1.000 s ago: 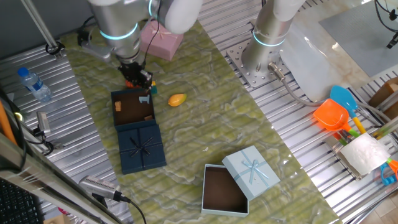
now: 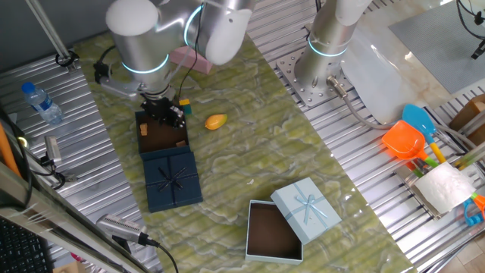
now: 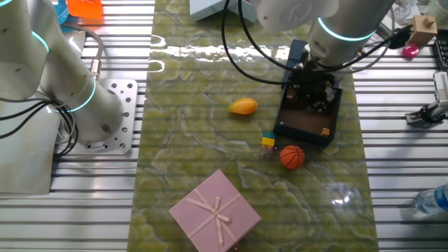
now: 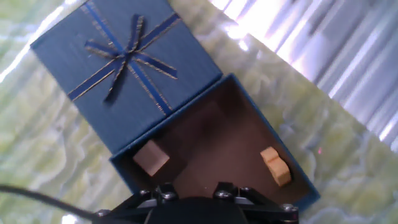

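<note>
The dark blue gift box stands open, with its bow-topped lid against one side. Over the box's far part is my gripper. In the wrist view its dark fingers show at the bottom edge, over the box's far end; what lies below them is hidden, and their opening is unclear. Inside the box are a small brown block in one corner and an orange-tan wooden piece by the opposite wall. Outside it lie a yellow-orange fruit, a yellow-and-teal toy block and a small basketball.
A pink gift box with a bow stands beyond the basketball. At the mat's near end sits an open light blue box, its lid leaning on it. My arm's base stands beside the mat. The mat's middle is clear.
My gripper has moved from beyond the blue box's far edge to over its inside.
</note>
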